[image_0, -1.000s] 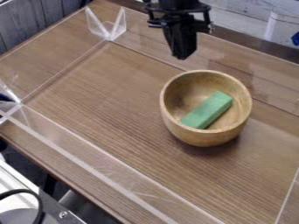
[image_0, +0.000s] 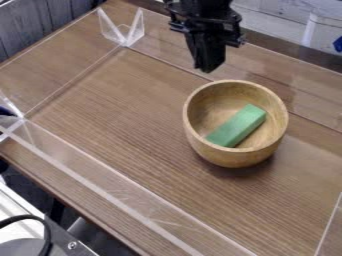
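Observation:
A wooden bowl (image_0: 218, 145) sits on the table in the right middle of the camera view, with a green oblong block (image_0: 235, 126) lying inside it. My dark gripper (image_0: 207, 64) hangs above and behind the bowl at the top of the view. It is shut, and I see nothing held at its tip.
The wooden tabletop (image_0: 94, 120) is largely clear on the left and at the front right. A clear plastic piece (image_0: 122, 30) stands at the back left. Clear strips run along the left and front edges, and a grey fixture with a black cable is at the bottom left.
The gripper has shifted slightly and turned a little, staying high behind the bowl. The bowl and the green block look unmoved.

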